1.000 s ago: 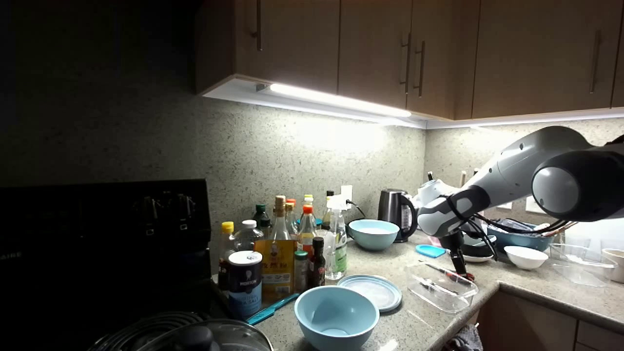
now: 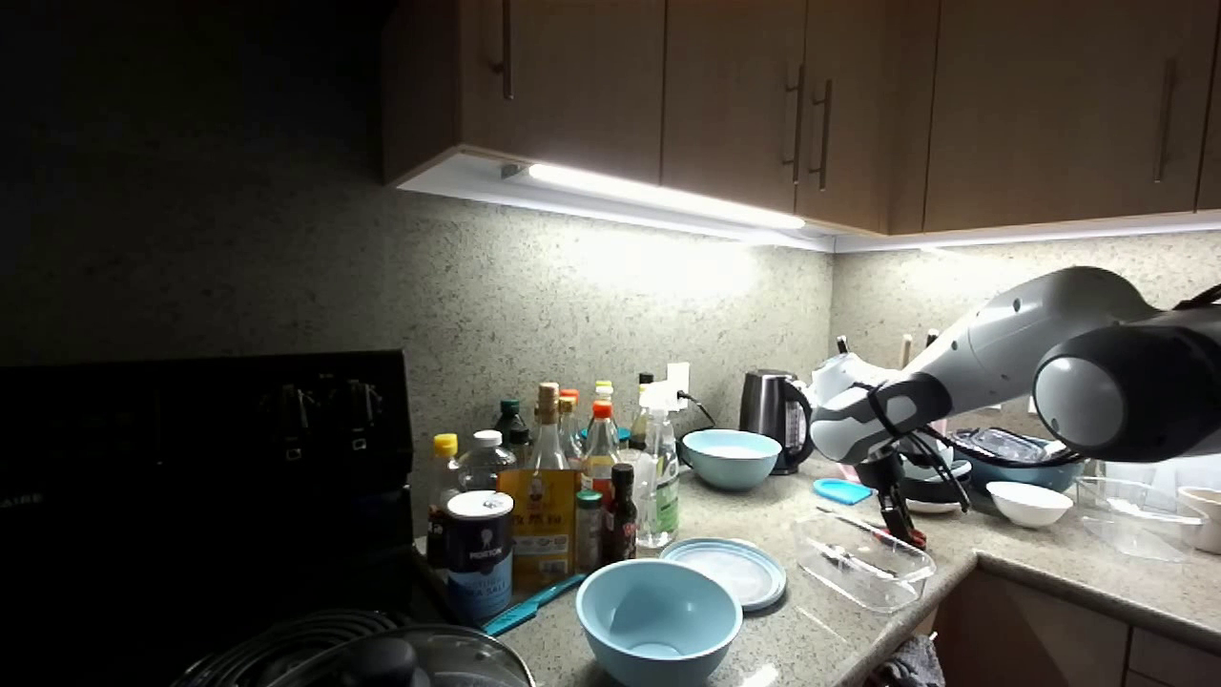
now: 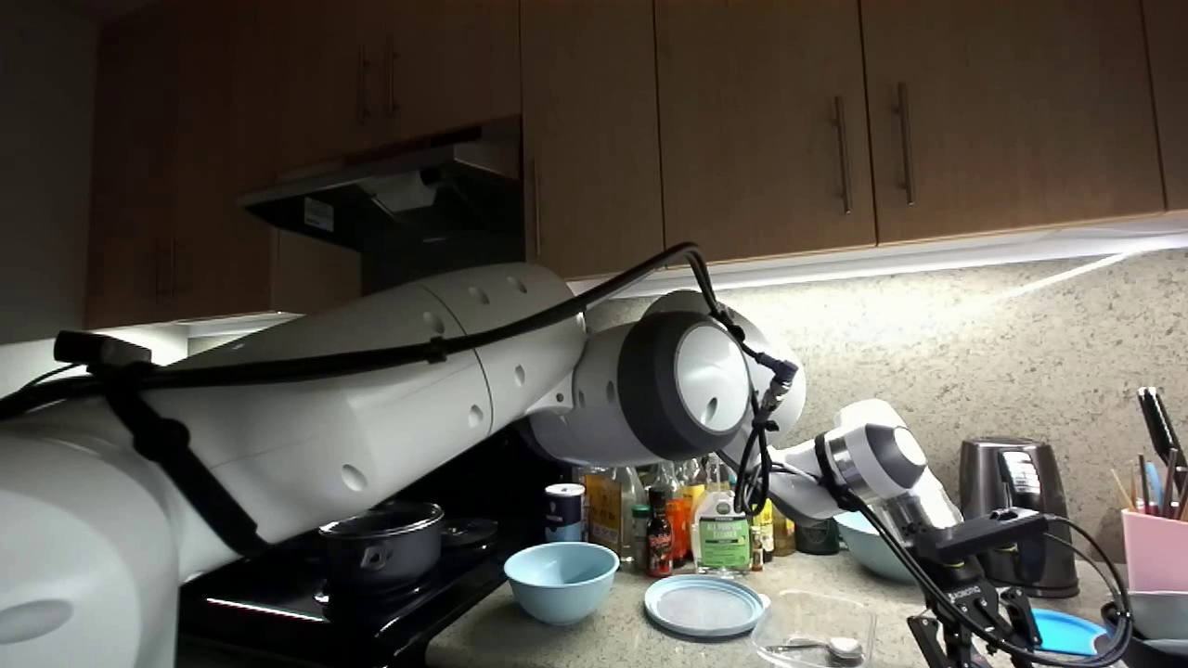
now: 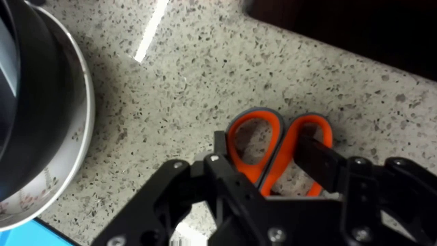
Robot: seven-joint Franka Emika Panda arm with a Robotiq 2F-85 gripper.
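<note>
A pair of scissors with orange and dark grey handles (image 4: 282, 160) shows in the wrist view, low over or on the speckled countertop. My gripper is shut on the handles, with one finger against the left loop and the other overlapping the right loop. The gripper's body hides the blades in that view. In exterior view 1 the gripper (image 2: 907, 529) is low at the counter, just behind a clear plastic tray (image 2: 864, 590). A spoon (image 3: 844, 647) lies in the tray.
Left of the gripper in the wrist view is a dark bowl (image 4: 39, 102) on a white dish (image 4: 88, 110). A light blue bowl (image 2: 658, 624), a lidded plate (image 2: 750, 590) and several bottles stand farther left in exterior view 1. The counter's front edge (image 4: 327, 51) is close.
The arm's upper links have sunk and shifted slightly left. Near the tray the gripper has moved only a little, and the scissors have turned or shifted slightly.
</note>
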